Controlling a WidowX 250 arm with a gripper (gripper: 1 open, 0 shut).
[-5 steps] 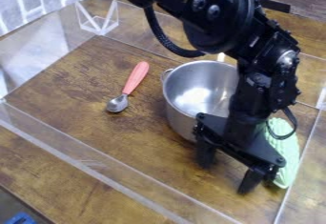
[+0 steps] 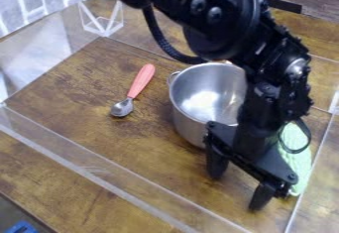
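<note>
The black gripper [image 2: 236, 184] is low over the wooden table [image 2: 106, 148] at the lower right, in front of a steel pot [image 2: 199, 96]. Its two dark fingers point down and stand apart, and I make out nothing held between them. A pale green cloth or mat [image 2: 296, 173] lies at the right, partly hidden behind the gripper. A scoop with a pink handle [image 2: 141, 81] lies left of the pot.
Clear plastic walls [image 2: 40, 58] edge the work area. The table's left and front are mostly clear. A small blue object [image 2: 19, 227] is at the bottom left corner.
The gripper has shifted very slightly, its fingertips a little lower in view. The pot, scoop and green item have not visibly moved.
</note>
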